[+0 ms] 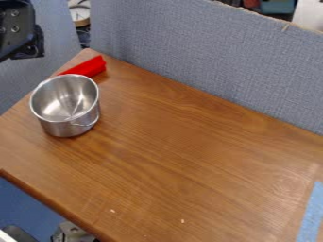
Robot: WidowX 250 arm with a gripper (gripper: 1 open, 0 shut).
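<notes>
A steel pot [66, 113] sits upright on the left part of the wooden table. Behind it, toward the back left corner, lies a red object [86, 67], partly hidden at its left end. A black piece of the robot shows at the top left edge of the camera view, above the pot; whether it is the gripper, and how its fingers stand, I cannot tell.
Grey padded walls [202, 66] border the back and left of the table. The middle and right of the tabletop are clear. A light blue strip [311, 213] is at the right front edge.
</notes>
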